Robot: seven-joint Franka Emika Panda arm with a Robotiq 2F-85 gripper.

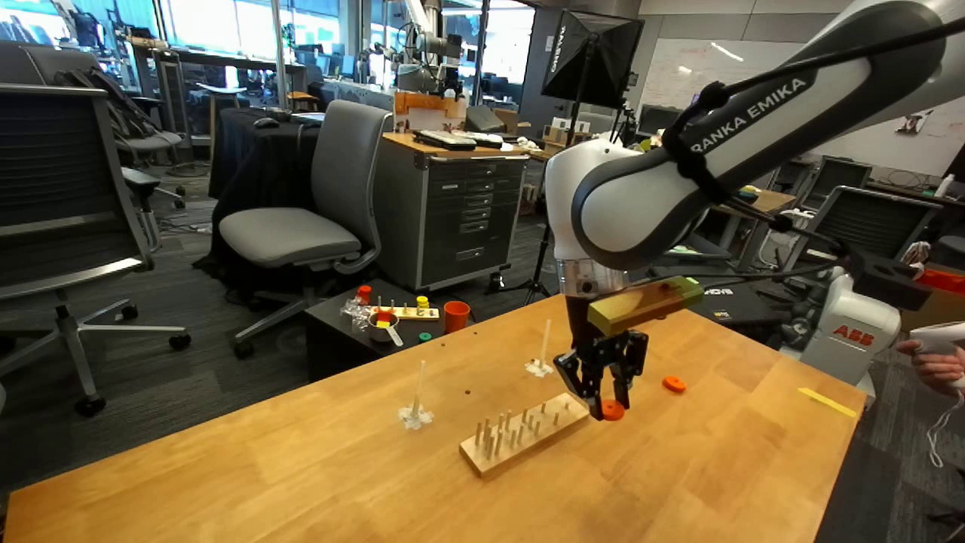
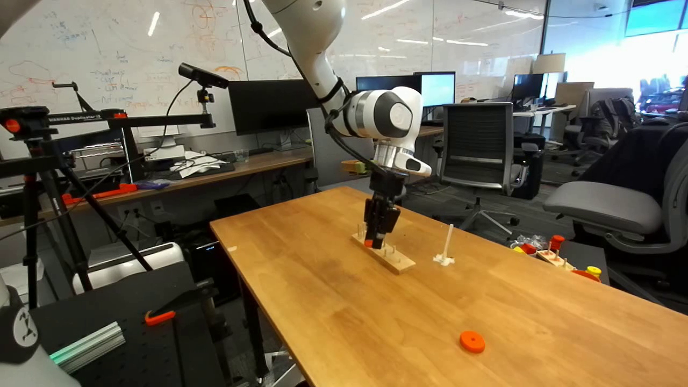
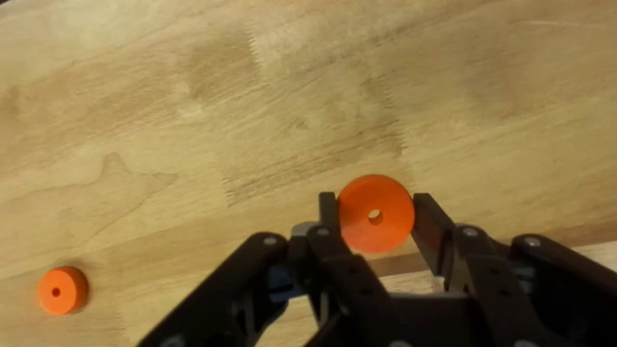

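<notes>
An orange disc (image 3: 377, 230) with a hole through its middle is pinched between the two fingers of my gripper, which is shut on its sides. In exterior view 1 the gripper (image 1: 608, 409) carries that disc (image 1: 614, 411) near the right end of the wooden peg board (image 1: 520, 449), which has several upright pegs. From the other side, exterior view 2 has the gripper (image 2: 375, 242) in front of part of the peg board (image 2: 396, 261). A second orange disc (image 1: 674, 385) lies loose on the table, also visible in the wrist view at lower left.
Two thin upright rods, one nearer (image 1: 418, 389) and one farther (image 1: 545, 344), are fixed to the tabletop behind the peg board. A yellow tape strip (image 1: 826, 403) marks the right side. Much of the table's front is bare.
</notes>
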